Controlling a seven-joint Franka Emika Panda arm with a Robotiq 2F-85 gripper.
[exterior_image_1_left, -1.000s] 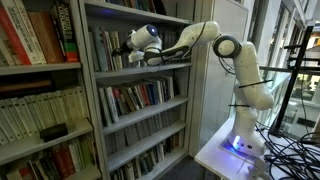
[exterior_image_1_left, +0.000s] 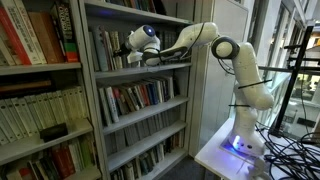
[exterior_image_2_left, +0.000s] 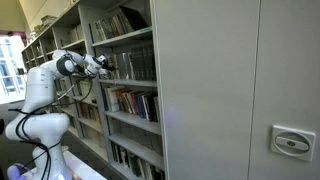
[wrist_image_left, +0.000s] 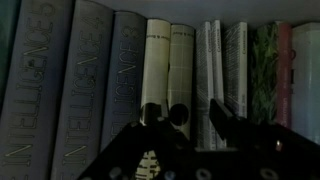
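My gripper faces a row of upright books, its dark fingertips apart on either side of a slim, pale-spined book (wrist_image_left: 180, 75) with a dark lower band. Whether the fingers touch any spine is too dark to tell. Left of that book stands a similar cream book (wrist_image_left: 156, 65), then large grey volumes (wrist_image_left: 85, 85) with raised lettering. To the right are thin white-and-grey spines (wrist_image_left: 217, 70) and a green-patterned book (wrist_image_left: 264, 75). In exterior view 1 the gripper (exterior_image_1_left: 123, 51) reaches the upper shelf, small and dark against the books.
Tall bookcases fill the back, with more books (exterior_image_1_left: 140, 97) on the shelf below. A vertical divider (exterior_image_1_left: 90, 85) stands left of the gripper. White cabinet doors (exterior_image_2_left: 205, 90) close off one side. Clear floor and a white table (exterior_image_1_left: 220, 155) lie below the arm.
The arm's wrist end has shifted very slightly at the upper shelf. The books in exterior view 1 look unmoved.
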